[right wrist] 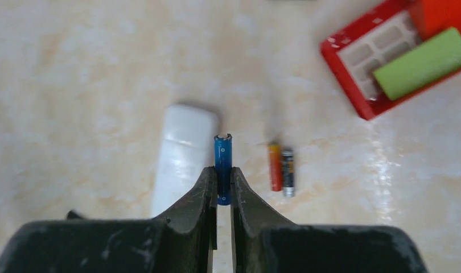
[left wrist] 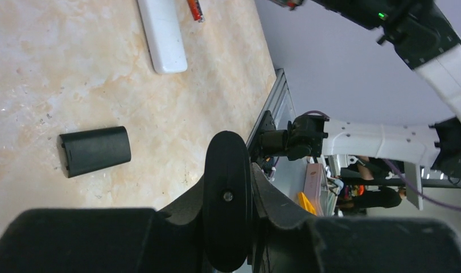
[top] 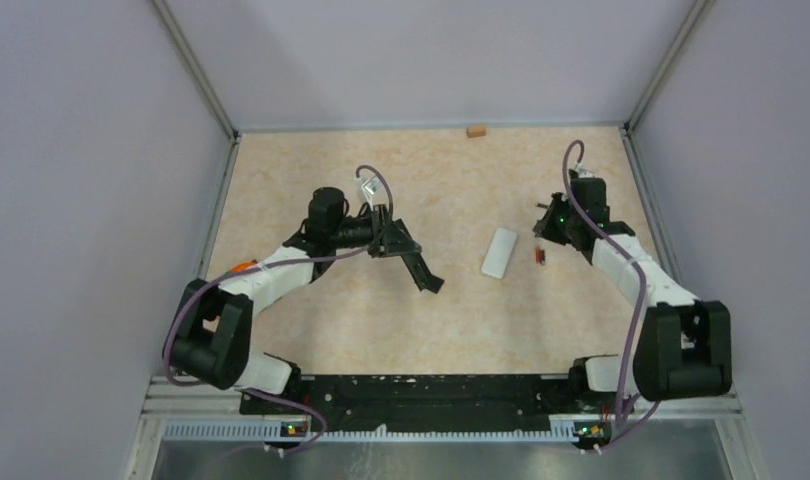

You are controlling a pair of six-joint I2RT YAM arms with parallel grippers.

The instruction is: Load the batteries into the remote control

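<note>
My right gripper (top: 544, 222) is shut on a blue battery (right wrist: 223, 153), held upright in the right wrist view, above the table. Two more batteries, a red one (right wrist: 275, 168) and a dark one (right wrist: 288, 173), lie side by side near a white slab (top: 499, 253). My left gripper (top: 386, 235) is shut on a long black object (left wrist: 227, 199), apparently the remote control, hanging over the table at left of centre. A dark cover (left wrist: 95, 151) lies on the table below it.
A red box with a green block (right wrist: 422, 62) stands beside the batteries. A small tan block (top: 476, 131) lies at the back edge. Orange items (top: 243, 268) lie at the far left. The middle back of the table is clear.
</note>
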